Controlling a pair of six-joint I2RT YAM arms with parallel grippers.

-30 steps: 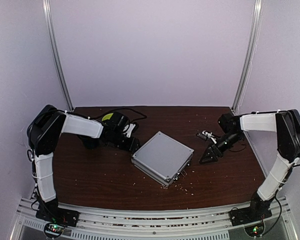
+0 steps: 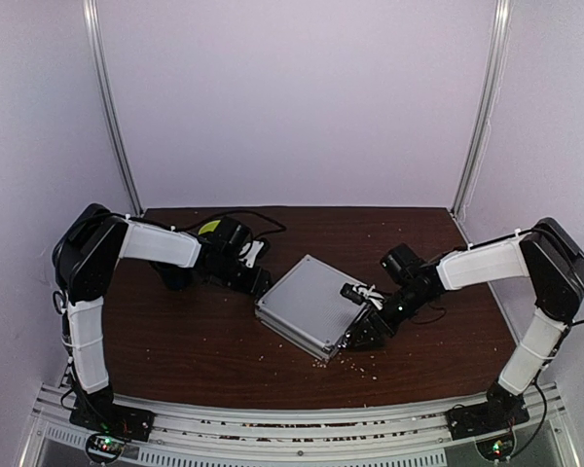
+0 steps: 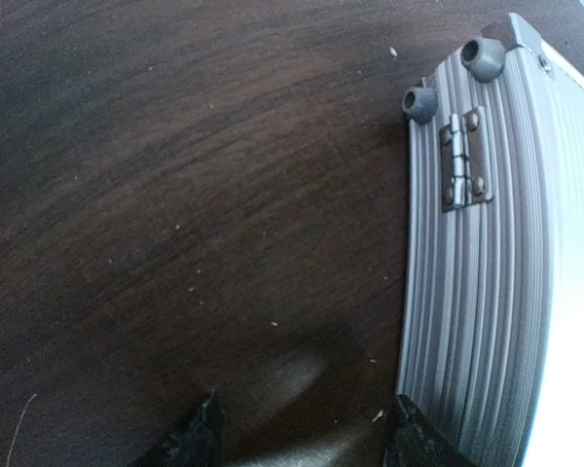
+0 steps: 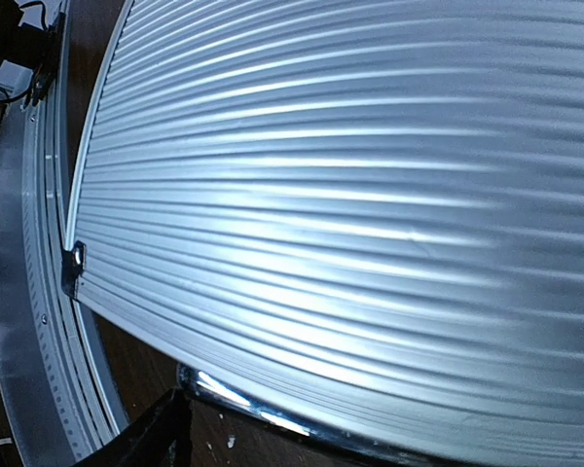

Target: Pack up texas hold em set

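Note:
A closed silver case [image 2: 316, 302] lies turned at an angle mid-table. In the left wrist view, its ribbed side [image 3: 477, 321] shows a small metal hinge [image 3: 460, 161] and dark corner feet [image 3: 483, 58]. My left gripper [image 2: 262, 285] stands beside the case's left corner, its fingers [image 3: 197, 436] spread with bare table between them. At the case's front right side is my right gripper [image 2: 354, 341]. One dark finger [image 4: 165, 433] shows beside the chrome handle [image 4: 263, 413]; the other is hidden by the case. The case's contents cannot be seen.
Small pale crumbs [image 2: 360, 370] are scattered before the case. A yellow-green round object [image 2: 209, 227] is partly covered by the left arm. Bare table lies behind the case and at the front left.
My right gripper has moved left from open table to the case's front right side, covering the latches there. The left arm has stayed still, and the case has barely shifted, if at all.

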